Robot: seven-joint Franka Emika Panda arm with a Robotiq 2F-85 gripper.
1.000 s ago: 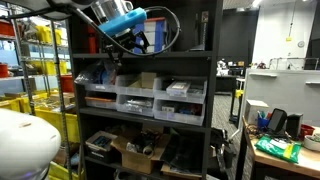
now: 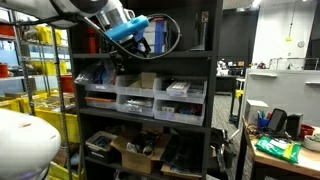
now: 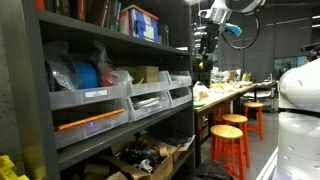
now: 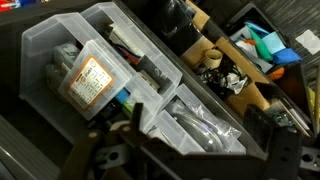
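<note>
My gripper is open at the bottom of the wrist view, its two dark fingers standing wide apart with nothing held between them. Below it in that view are translucent grey bins point(image 4: 60, 28), one with an orange-and-white label point(image 4: 90, 82) on its contents. In exterior view 1 the arm point(image 2: 92, 12) reaches in from the upper left, in front of the dark shelf unit point(image 2: 212, 60). The second exterior view has the arm point(image 3: 228, 28) high at the upper right, clear of the bins point(image 3: 90, 97). Fine finger detail is too small to tell in the exterior views.
Cardboard boxes point(image 2: 135, 158) with loose items fill the lower shelf. To the right stands a wooden table point(image 2: 285, 160) with a green packet point(image 2: 278, 149). Orange stools point(image 3: 228, 132) stand by a long bench. Yellow bins point(image 2: 62, 122) are at the left.
</note>
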